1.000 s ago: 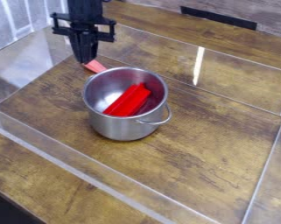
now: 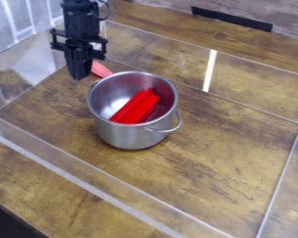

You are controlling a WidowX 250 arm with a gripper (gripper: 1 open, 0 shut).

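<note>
A steel pot (image 2: pixel 120 130) with side handles stands in the middle of the camera view, with red objects (image 2: pixel 136 107) lying inside it. A small pink-red object (image 2: pixel 99 68) lies on the board just behind the pot's left rim. My gripper (image 2: pixel 77 72) is at the upper left, behind and left of the pot, above the board beside the pink object. It appears shut, with nothing visible between its fingers.
The wooden board (image 2: pixel 226 158) is clear to the right and front of the pot. Transparent sheet-like edges run along the left and right of the work area.
My gripper has moved left, away from above the pink object. The pot and the red objects have not visibly moved.
</note>
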